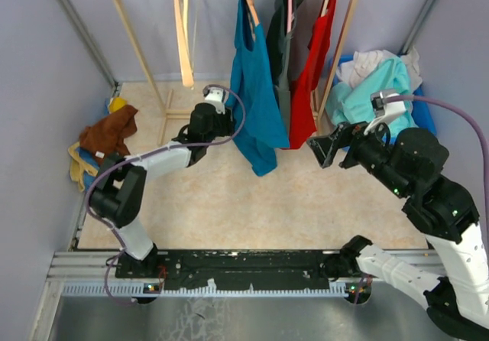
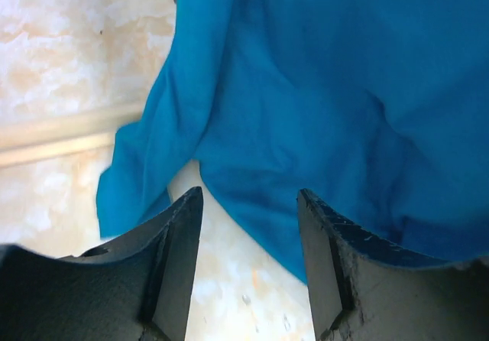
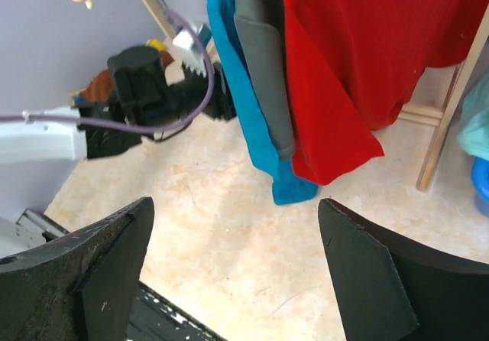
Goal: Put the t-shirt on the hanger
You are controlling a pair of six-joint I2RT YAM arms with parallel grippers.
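Note:
A blue t-shirt (image 1: 256, 89) hangs from the rack on a wooden hanger (image 1: 250, 8). My left gripper (image 1: 231, 119) is beside the shirt's left side, low down. In the left wrist view the shirt (image 2: 306, 104) fills the upper right, and the left gripper is open with its fingers apart; no cloth is clearly pinched between them. Out to the right, clear of the clothes, is my right gripper (image 1: 325, 151). Its fingers (image 3: 114, 264) stand wide apart in the right wrist view, nothing between them.
Beside the blue shirt hang a dark green garment (image 1: 280, 58) and a red one (image 1: 312, 73). Empty hangers (image 1: 183, 43) hang at the rack's left. A blue basket (image 1: 422, 115) of clothes stands right; a brown cloth pile (image 1: 108, 133) lies left. The middle floor is clear.

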